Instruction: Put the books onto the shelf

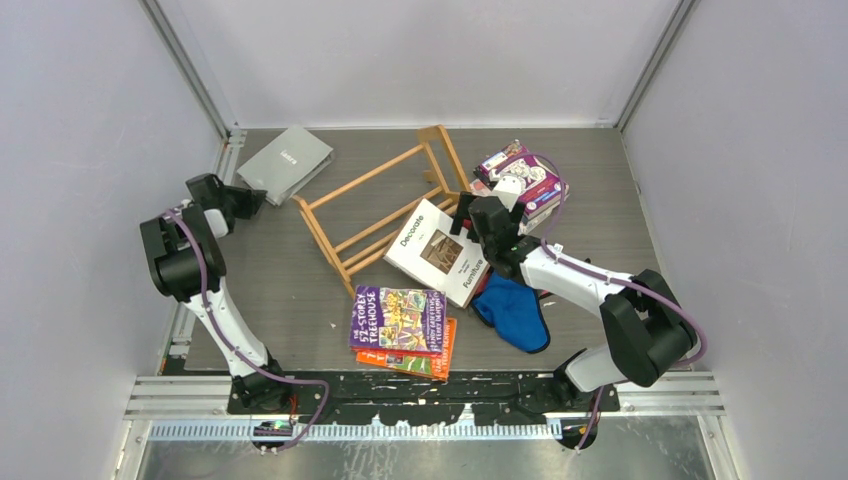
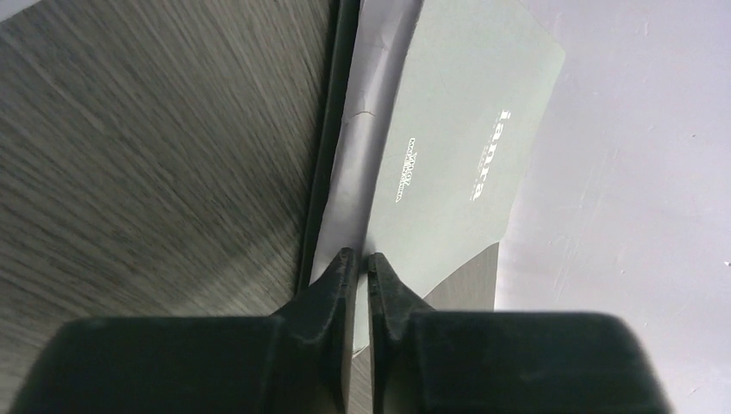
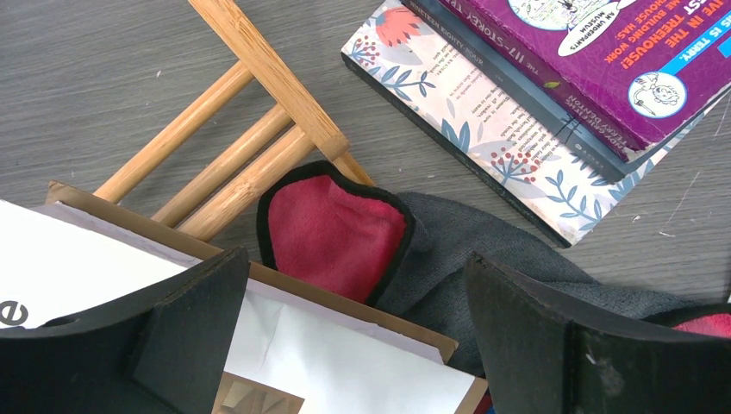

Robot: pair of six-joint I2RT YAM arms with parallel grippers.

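Observation:
A grey file (image 1: 285,160) lies at the back left. My left gripper (image 1: 252,200) is at its lower-left edge; in the left wrist view the fingertips (image 2: 360,259) are close together at the file's spine, and whether anything is between them is unclear. My right gripper stands open above the white "Decorate Furniture" book (image 1: 430,250). A purple book (image 3: 586,60) lies stacked on other books at the back right. More books, a purple one (image 1: 398,310) on an orange one (image 1: 405,367), lie at the front middle.
A wooden rack (image 1: 368,174) takes up the middle. A blue cloth (image 1: 515,315) lies right of the white book, and dark cloth with red (image 3: 336,233) beside it. Bare table shows at the front left.

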